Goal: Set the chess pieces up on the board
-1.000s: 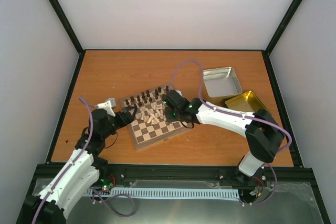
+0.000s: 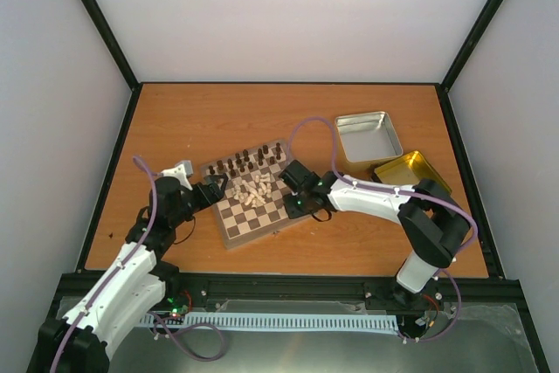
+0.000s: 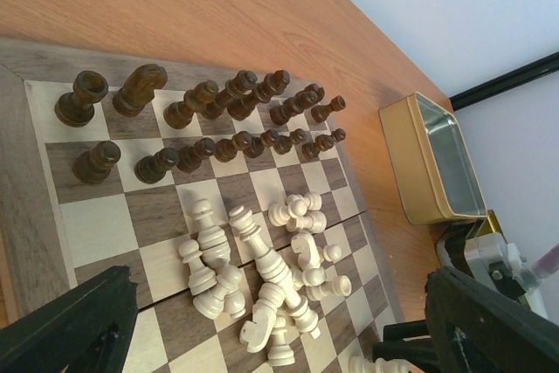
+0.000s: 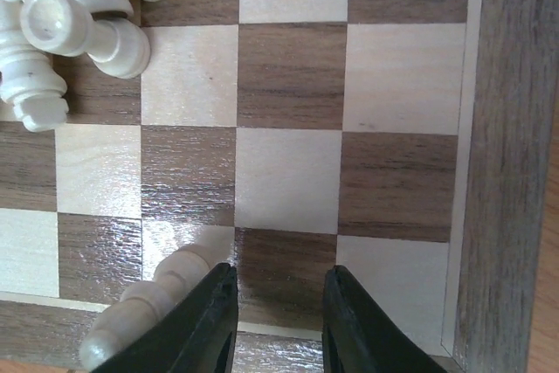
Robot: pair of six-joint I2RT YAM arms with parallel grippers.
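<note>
The chessboard (image 2: 248, 225) carries dark pieces (image 3: 139, 89) standing in two rows along its far side and a loose heap of white pieces (image 3: 268, 275) in the middle. My left gripper (image 2: 218, 186) hangs over the board's left side, open and empty. My right gripper is low over the near right squares, fingertips apart with only board visible between them. A white piece (image 4: 157, 303) stands just left of those fingers in the right wrist view.
At the right of the table are a silver tin (image 2: 369, 135) and a gold tray (image 2: 405, 169). Bare wooden table (image 2: 175, 111) surrounds the board, widest at the back left.
Over the last second my right gripper has moved toward the near right part of the board. The left arm has shifted very slightly.
</note>
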